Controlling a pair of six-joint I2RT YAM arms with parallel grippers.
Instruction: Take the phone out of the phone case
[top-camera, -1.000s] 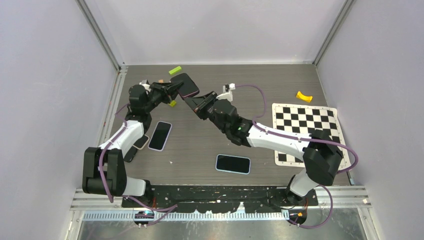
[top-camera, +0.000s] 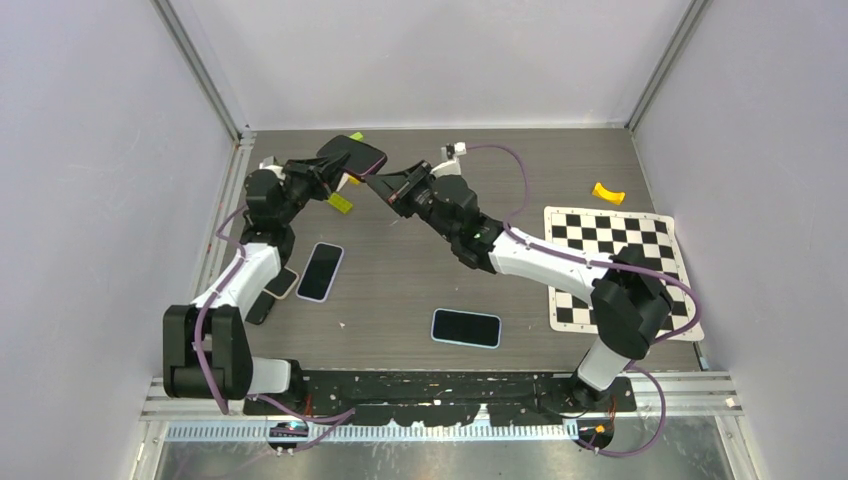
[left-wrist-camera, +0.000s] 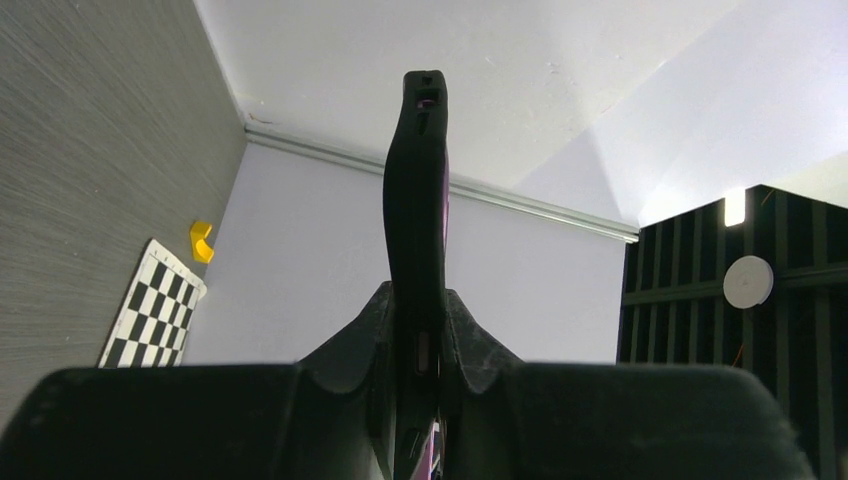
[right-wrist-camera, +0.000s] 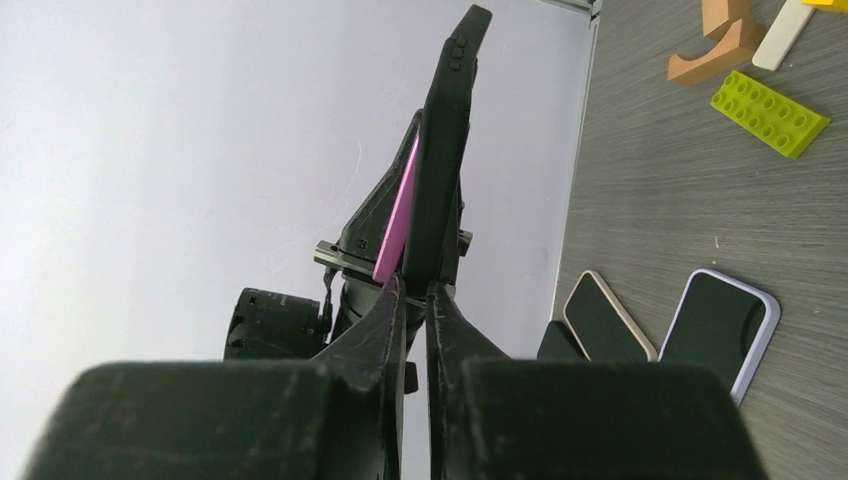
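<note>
A black phone case (top-camera: 352, 155) is held up above the far left of the table. It shows edge-on in both wrist views. A pink part (right-wrist-camera: 399, 215), possibly the phone, stands at a slant away from the black part of the case (right-wrist-camera: 440, 150), apart at its lower end. My left gripper is shut on the case, fingers on both faces. At the case's right-hand corner is my right gripper, with a narrow gap between its fingers and the black edge at their tips. How firmly those tips touch it is hidden.
Lime toy bricks (right-wrist-camera: 770, 113) and wooden blocks (right-wrist-camera: 720, 55) lie below. A lilac-edged phone (top-camera: 320, 272) and a blue-edged one (top-camera: 466, 328) rest on the table. A checkerboard (top-camera: 615, 265) lies right, near a yellow piece (top-camera: 608, 193). Mid-table is clear.
Both grippers have moved toward the back left, the case going with them. Its face looks turned, with its long side now lying more across the view.
</note>
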